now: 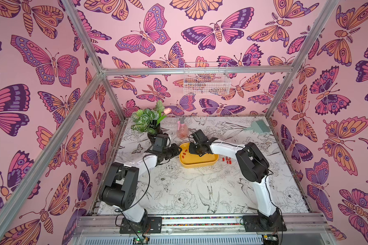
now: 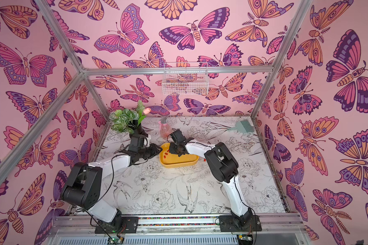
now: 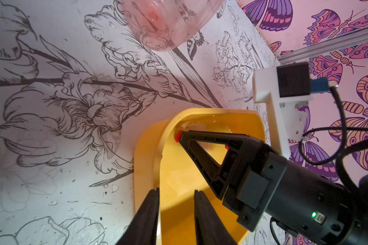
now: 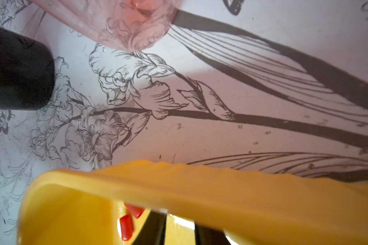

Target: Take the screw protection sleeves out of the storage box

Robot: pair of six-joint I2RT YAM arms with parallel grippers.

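Note:
The yellow storage box (image 1: 198, 165) stands mid-table, several red screw protection sleeves (image 1: 184, 154) at its left end. In the right wrist view two sleeves (image 4: 126, 227) lie on its floor. My left gripper is at the left wall, shut on the box with the rim between its fingers. Reaching in from the right, my right gripper is open, nothing visible between its fingers. In the left wrist view a sleeve (image 3: 178, 136) shows at its fingertips; whether they touch cannot be told. The right arm hides part of the box's inside.
Several red sleeves (image 1: 227, 159) lie loose on the table right of the box. A pink spray bottle (image 1: 182, 129) stands behind it, and a potted plant (image 1: 148, 120) at back left. A green brush (image 1: 259, 126) lies at back right. The front of the table is clear.

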